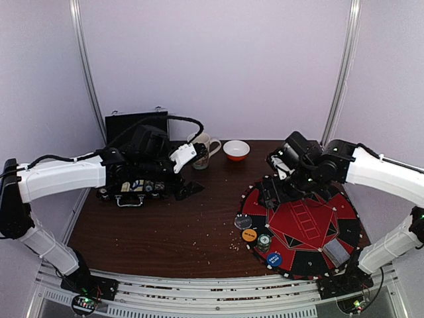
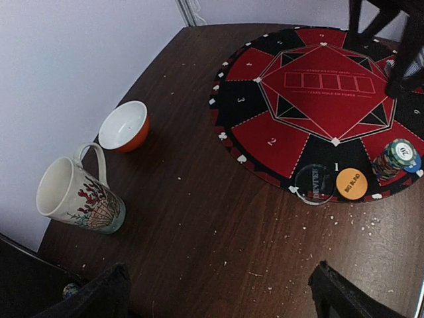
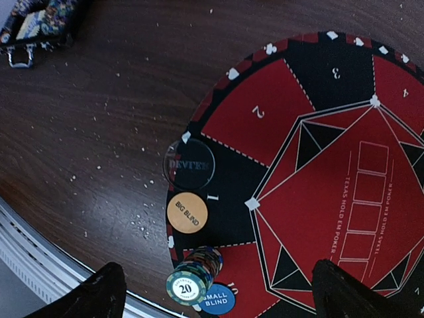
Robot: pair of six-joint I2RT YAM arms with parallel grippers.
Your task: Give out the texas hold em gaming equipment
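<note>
The round red and black poker mat (image 1: 308, 232) lies at the table's right. Along its left rim sit a clear dealer disc (image 3: 189, 164), an orange big blind disc (image 3: 187, 212), a stack of chips (image 3: 193, 275) topped by a 20, and a blue small blind disc (image 3: 218, 300). A card deck (image 1: 336, 252) rests at the mat's lower right. My left gripper (image 1: 189, 191) hangs open and empty in front of the chip case (image 1: 137, 126), which the arm partly hides. Over the mat's upper left, my right gripper (image 1: 270, 192) is open, nothing between its fingers.
Behind the left arm stands a mug (image 2: 79, 195), with a white and orange bowl (image 1: 236, 150) to its right. The table's middle and front left are bare. Walls close off the back and sides.
</note>
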